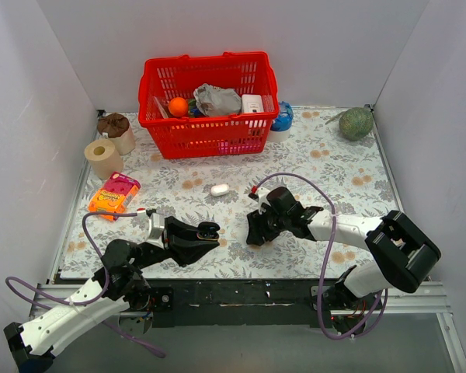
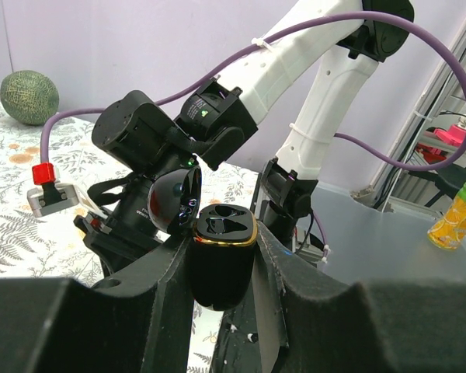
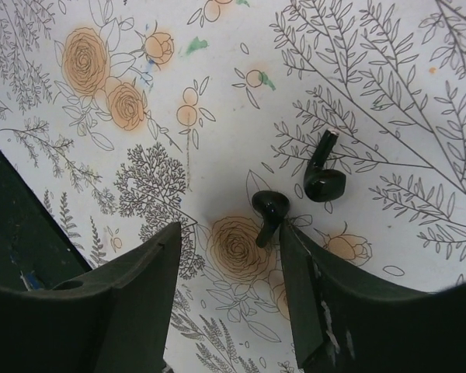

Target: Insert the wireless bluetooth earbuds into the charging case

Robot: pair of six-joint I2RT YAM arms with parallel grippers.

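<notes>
A black charging case with its lid raised is gripped between the fingers of my left gripper, held above the front part of the table. In the top view the same case shows at the tip of the left gripper. My right gripper is open and points down at the table. Two black earbuds lie on the patterned cloth in the right wrist view. The nearer earbud is close to the right finger's tip, and the other earbud rests farther off, up and to the right.
A white object lies mid-table. At the back stands a red basket with things in it. A snack box and paper rolls are on the left, a green melon at the back right.
</notes>
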